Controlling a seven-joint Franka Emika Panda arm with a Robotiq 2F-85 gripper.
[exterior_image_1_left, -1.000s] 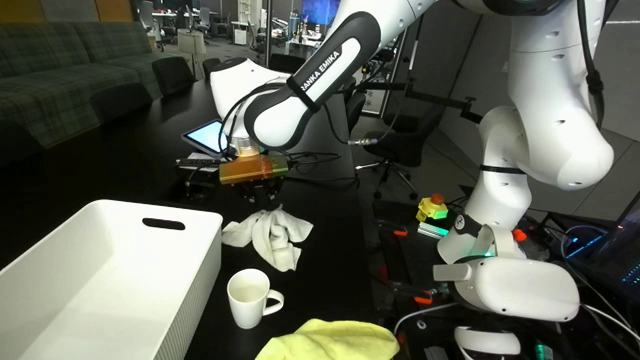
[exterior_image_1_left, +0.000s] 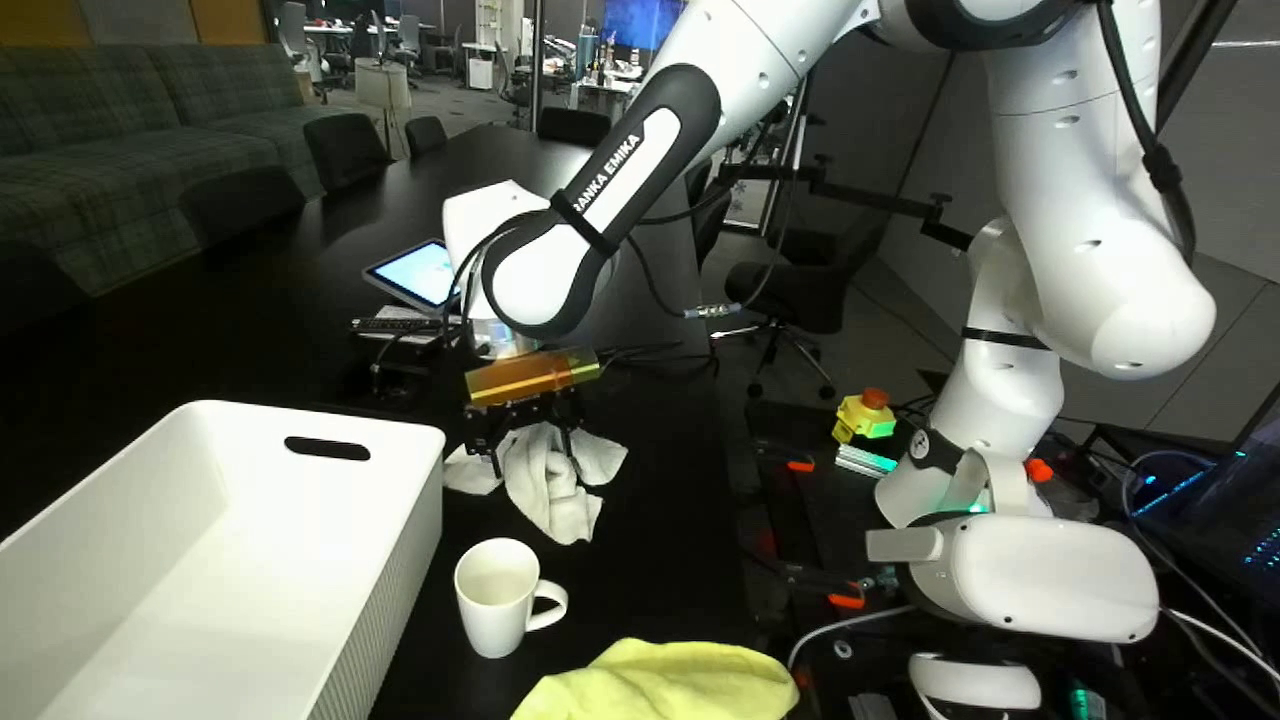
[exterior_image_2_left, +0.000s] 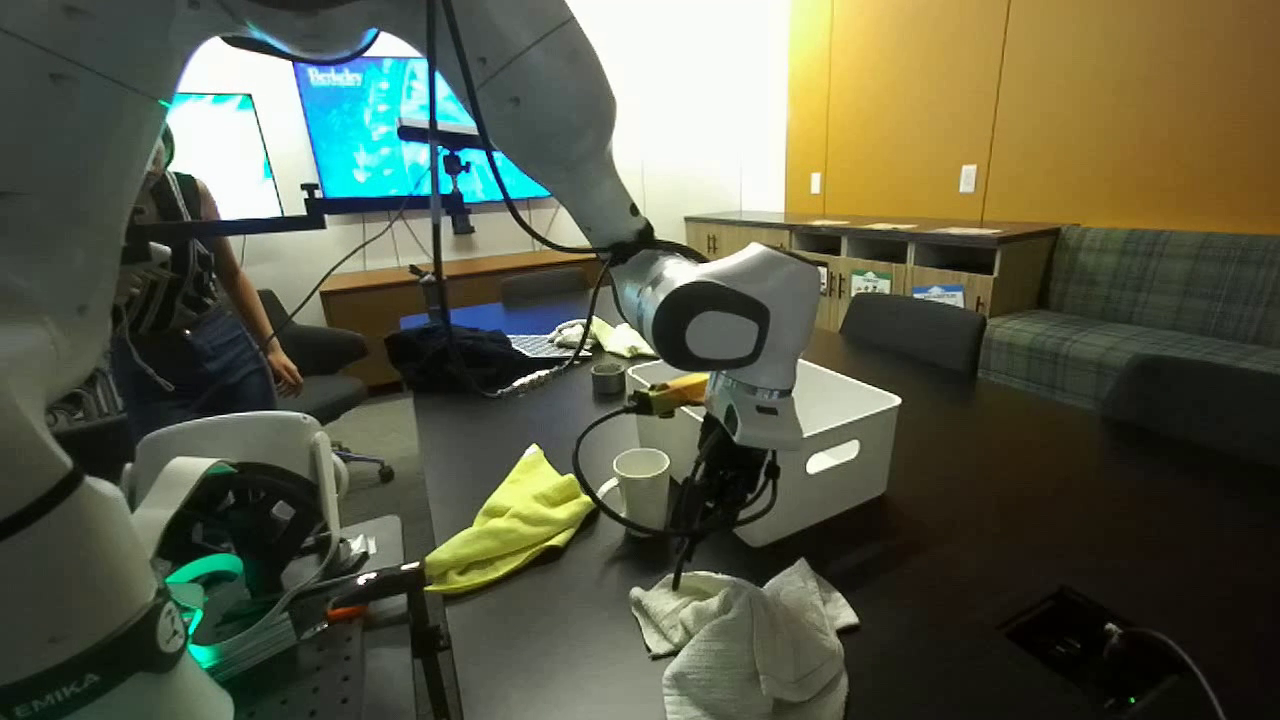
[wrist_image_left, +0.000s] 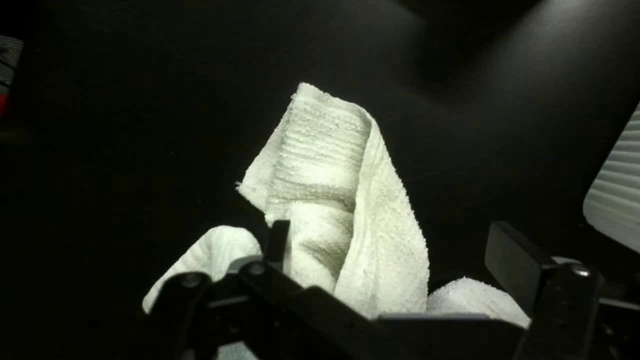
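Note:
A crumpled white towel (exterior_image_1_left: 551, 478) lies on the dark table, directly under my gripper (exterior_image_1_left: 531, 461). In exterior view 2 the towel (exterior_image_2_left: 768, 642) is bunched up near the front, one dark fingertip reaching down to its far edge. The wrist view shows the gripper open wide, its fingers (wrist_image_left: 516, 267) well apart. A raised fold of the towel (wrist_image_left: 324, 174) runs up from between the fingers, and loose white parts lie around both of them. Neither finger is closed on the cloth.
A white mug (exterior_image_1_left: 494, 596) stands between the towel and a yellow cloth (exterior_image_1_left: 660, 684). Left of the mug is a large white bin (exterior_image_1_left: 414, 516), its inside empty where visible. A tablet (exterior_image_1_left: 416, 274) and a remote control lie behind the arm. Bare tabletop stretches beyond the bin.
My gripper has opened and come down onto the towel, shifting slightly right in exterior view 1. The towel's raised peak looks lower; the mug, bin and yellow cloth stay put.

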